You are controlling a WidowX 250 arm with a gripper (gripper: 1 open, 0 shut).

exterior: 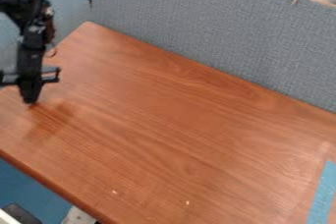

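Note:
A black robot arm reaches in from the left edge of the camera view, and its gripper (29,92) hangs low over the left end of the wooden table (184,140). The fingers point down and look shut, with nothing visible between them.
The tabletop is bare apart from a few small pale specks. Grey fabric panels (210,36) stand along the back and left. A light blue strip (324,191) lies at the right edge.

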